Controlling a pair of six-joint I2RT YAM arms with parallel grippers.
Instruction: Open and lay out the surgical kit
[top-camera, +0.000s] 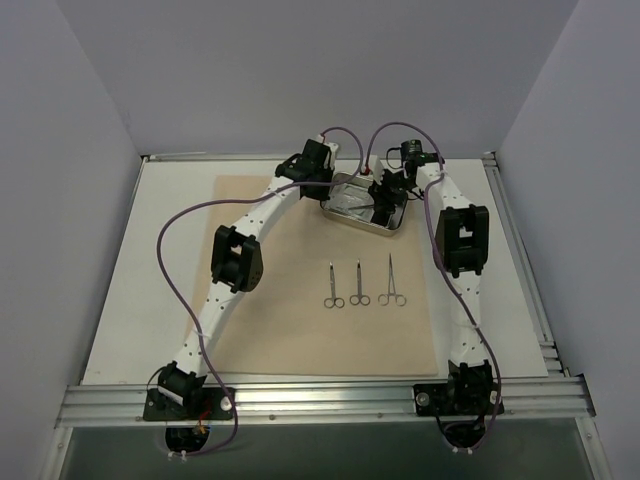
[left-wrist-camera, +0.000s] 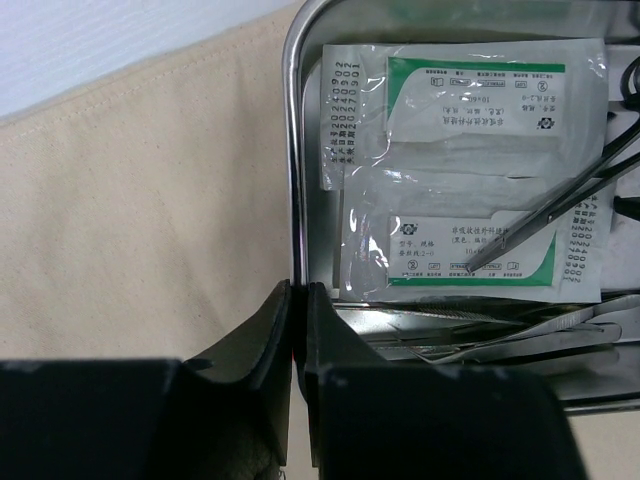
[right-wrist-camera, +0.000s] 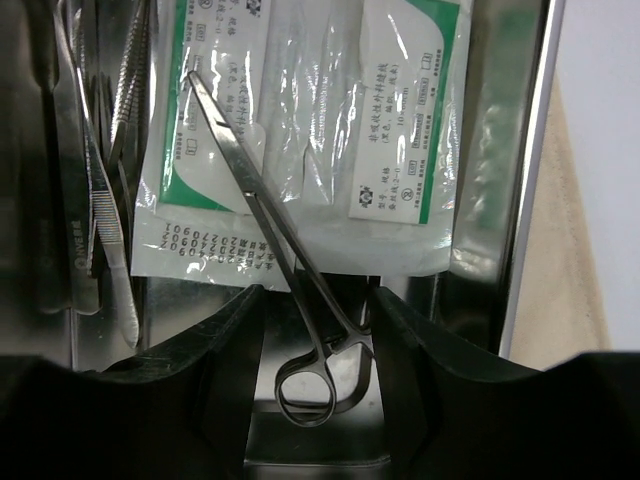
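The steel tray sits at the back of the beige cloth. My left gripper is shut on its rim at one end. Inside lie suture packets, tweezers and other flat instruments, and a needle holder lying across the packets. My right gripper hangs open over the tray, fingers either side of the needle holder's handles. On the cloth, in the top view, lie scissors, a second pair and a clamp in a row.
The cloth is clear to the left of and below the row of instruments. Bare white table borders it on both sides. Both arms reach to the back around the tray.
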